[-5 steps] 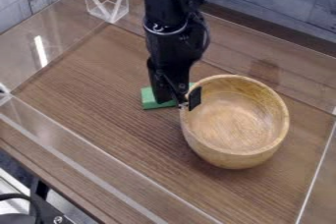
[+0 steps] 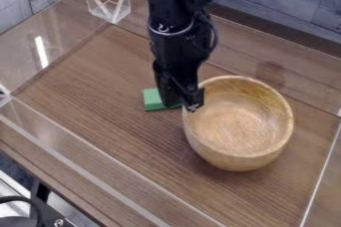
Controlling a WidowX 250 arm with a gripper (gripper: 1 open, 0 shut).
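My black gripper (image 2: 178, 90) reaches down from the top centre, its tips near the left rim of a light wooden bowl (image 2: 237, 129) and just over a small green block (image 2: 156, 102). The block lies on the wooden table at the bowl's left and is partly hidden by the gripper. The gripper looks shut, with nothing visible held in it, though its dark fingers are hard to make out.
The wooden table (image 2: 94, 141) is clear to the left and front. A clear plastic V-shaped stand (image 2: 108, 4) stands at the back left. Walls edge the table at the back, and a black cable lies at the bottom left.
The gripper has shifted slightly to the right, still by the green block. The block and bowl look nearly unmoved.
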